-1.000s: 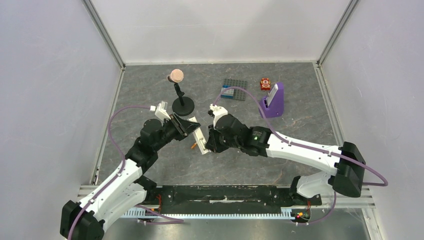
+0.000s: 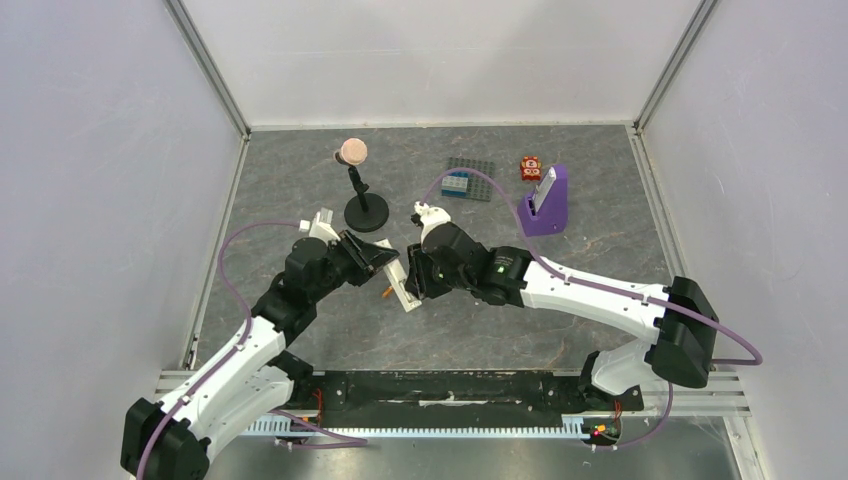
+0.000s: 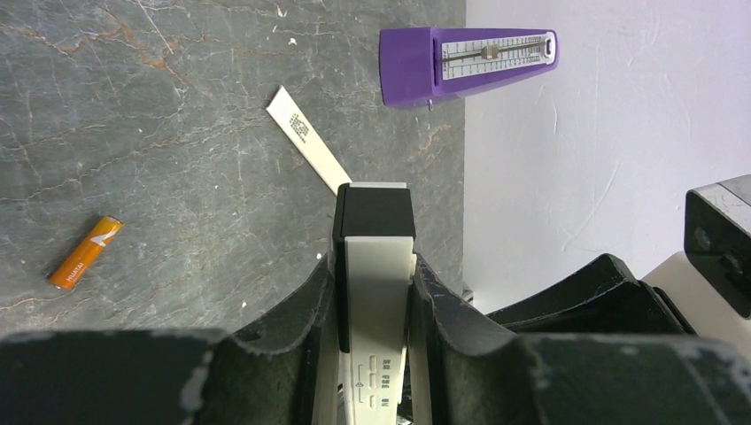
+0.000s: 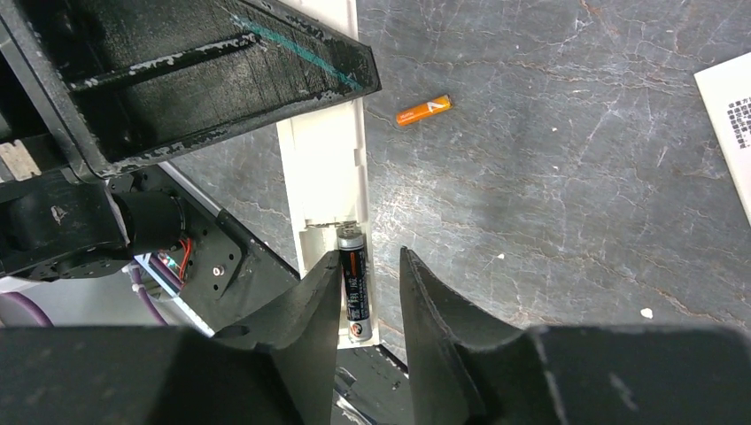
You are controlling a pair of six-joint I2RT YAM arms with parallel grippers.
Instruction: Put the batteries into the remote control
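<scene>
My left gripper (image 2: pixel 380 250) is shut on the white remote, holding it up with its open compartment (image 4: pixel 319 168) visible in the right wrist view. A black battery (image 4: pixel 354 283) sits in that compartment's lower part. My right gripper has its fingertips parted at that battery's end of the remote; I cannot tell whether they touch it. An orange battery lies loose on the table, also seen in the right wrist view. The white cover (image 3: pixel 305 137) lies on the table beyond the remote.
A purple metronome (image 2: pixel 543 205) stands at the back right. A grey brick plate (image 2: pixel 480 185), a small red toy (image 2: pixel 530 168) and a black stand (image 2: pixel 366 212) are at the back. The front middle of the table is clear.
My right gripper and arm have shifted slightly left over the last second. The left gripper and remote have moved very little.
</scene>
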